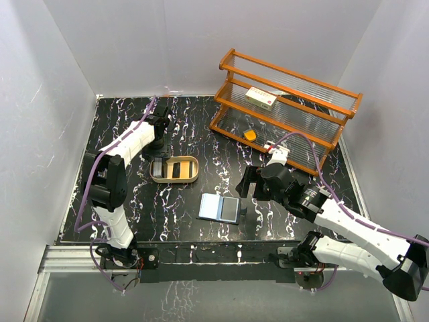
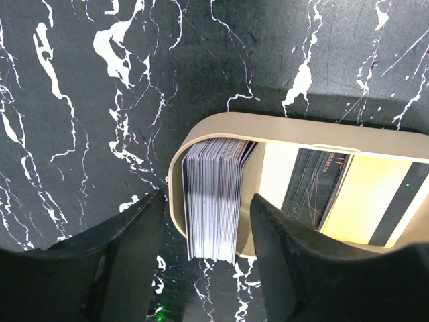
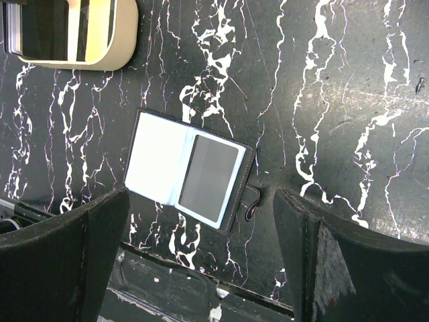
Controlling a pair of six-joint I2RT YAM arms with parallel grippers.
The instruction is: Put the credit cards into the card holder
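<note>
A beige tray (image 1: 192,173) holds a stack of cards (image 2: 212,194) at its left end and darker cards (image 2: 303,184) in the middle. My left gripper is over that left end, part open, with its fingers either side of the card stack. An open card holder (image 3: 161,157) lies flat on the table, right of and nearer the front than the tray. My right gripper hangs open above and right of the holder, nothing between its fingers.
A wooden rack (image 1: 281,114) with a cream box (image 1: 260,98) and a small yellow object (image 1: 249,135) stands at the back right. Bare marble table surrounds the tray and holder.
</note>
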